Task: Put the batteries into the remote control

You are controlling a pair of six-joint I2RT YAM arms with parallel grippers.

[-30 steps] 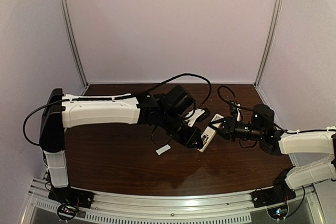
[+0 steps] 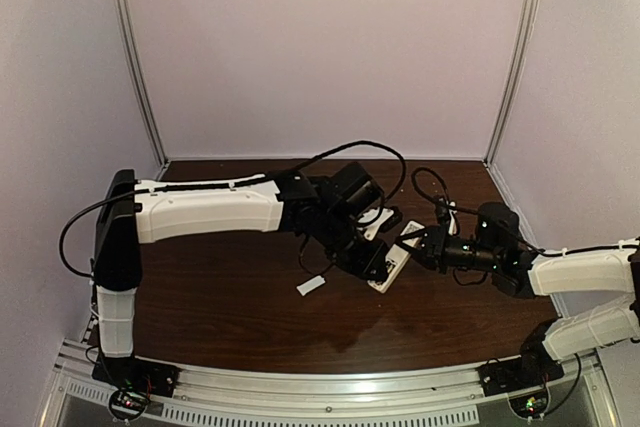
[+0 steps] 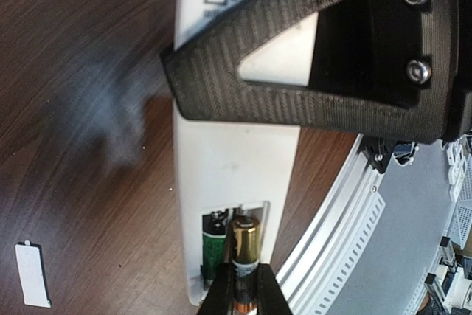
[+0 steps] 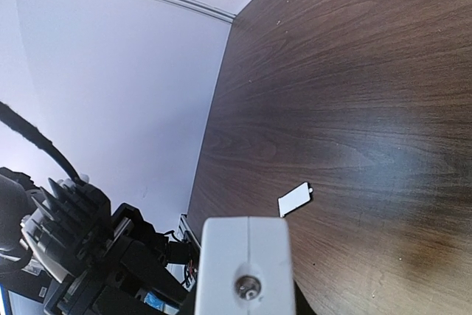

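The white remote is held above the table by my right gripper (image 2: pixel 405 239), shut on its upper part; in the right wrist view its end (image 4: pixel 245 256) fills the bottom centre. Its open compartment, at the lower end in the left wrist view, holds a green battery (image 3: pixel 214 245). A gold-topped battery (image 3: pixel 245 241) is at the compartment beside it, with my left gripper shut on it; whether it is seated cannot be told. The small white battery cover (image 2: pixel 311 285) lies flat on the table.
The dark wooden table (image 2: pixel 220 307) is bare around the cover. White walls stand at the back and sides, and a metal rail (image 2: pixel 330 377) runs along the front edge. The left arm reaches across the middle.
The left arm has shifted slightly rightward over the last second, its gripper staying at the remote's compartment end. The right arm has barely moved.
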